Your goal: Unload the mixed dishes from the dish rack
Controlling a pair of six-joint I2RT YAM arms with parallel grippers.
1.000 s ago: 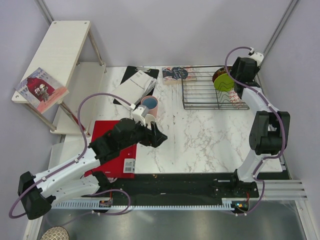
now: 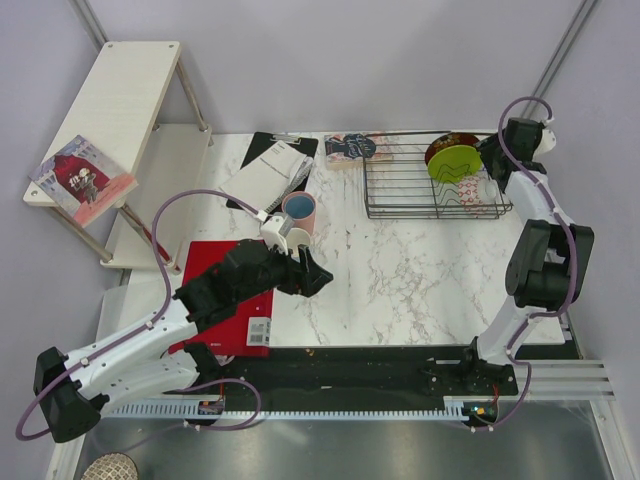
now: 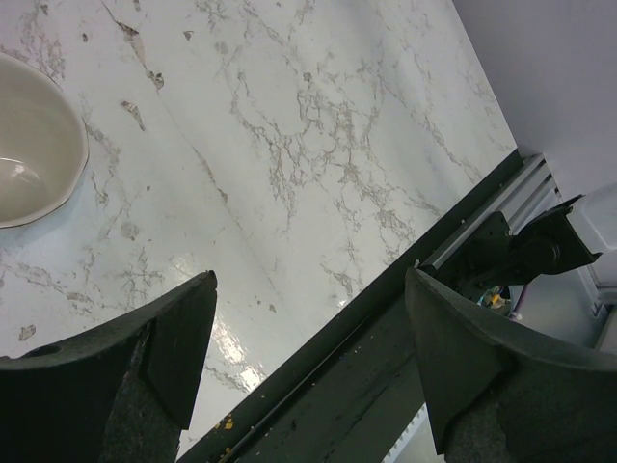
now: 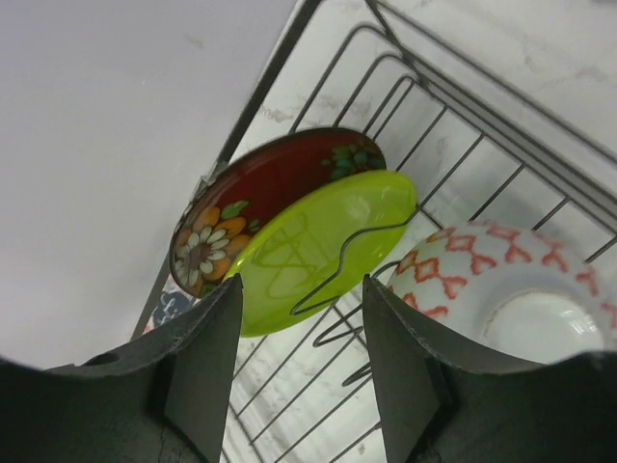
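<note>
The wire dish rack [image 2: 400,190] stands at the back right of the marble table. In it lean a green plate [image 2: 455,162] and, behind that, a dark red flowered plate [image 4: 205,246]. A white bowl with a red pattern [image 4: 468,265] lies tilted beside them in the right wrist view. Over the rack's right end hangs my right gripper, fingers apart; nothing is held between them, and the green plate shows beyond the tips. My left gripper [image 2: 318,278] is open over the table near a white cup [image 2: 298,238], clear of it and empty.
A pinkish cup with a blue-grey inside [image 2: 299,208] stands behind the white cup. Farther left are a black clipboard [image 2: 262,148] and a red folder [image 2: 225,290]. The middle of the marble table [image 2: 385,280] is clear. A wall rises close behind the rack.
My right gripper has moved to the right, uncovering more of the plates and the rack's right end. The left arm and the dishes look almost unchanged.
</note>
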